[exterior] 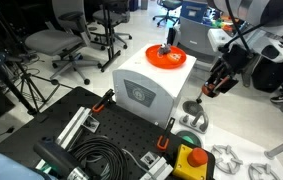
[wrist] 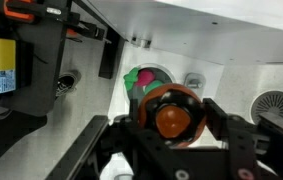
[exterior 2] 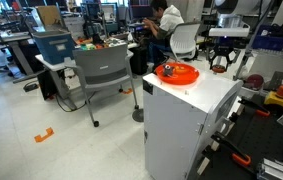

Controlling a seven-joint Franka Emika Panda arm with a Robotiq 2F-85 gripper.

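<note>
A round orange-brown cup-like object (wrist: 171, 118) sits between the black fingers in the wrist view, its rim facing the camera. My gripper is shut on it. In exterior view 1 the gripper (exterior: 211, 86) hangs to the right of the white cabinet (exterior: 144, 92), and the held object shows only as a small orange patch. Exterior view 2 has the gripper (exterior 2: 220, 67) beyond the cabinet's white top. An orange plate (exterior: 166, 56) with small items rests on that top.
Below the gripper, a dark grey dish (wrist: 161, 74) holds green and pink pieces. A yellow box with a red button (exterior: 192, 162) stands at the front right. Coiled black cable (exterior: 99, 158) lies on the dark bench. White floor is open to the right.
</note>
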